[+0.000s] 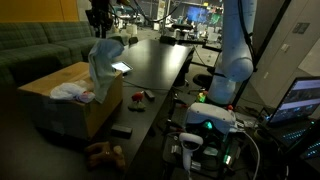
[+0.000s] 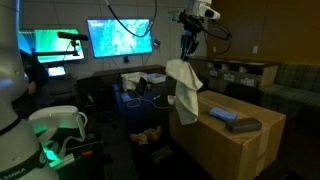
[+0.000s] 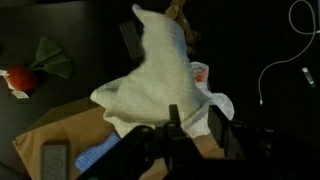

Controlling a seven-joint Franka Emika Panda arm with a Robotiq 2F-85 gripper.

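A pale cloth hangs in loose folds beside the front right corner of the cardboard box, just below my gripper. In exterior view 2 the cloth drapes downward at the box's left side, its top close under the gripper. From the wrist, the cloth spreads out beneath my dark fingers. These stand apart, and I see no fold pinched between them. Whether the cloth still touches a fingertip is hard to tell.
White crumpled items lie on the box. A dark block and a blue item rest on its top. On the dark table are a red object, a brown object and a small dark block.
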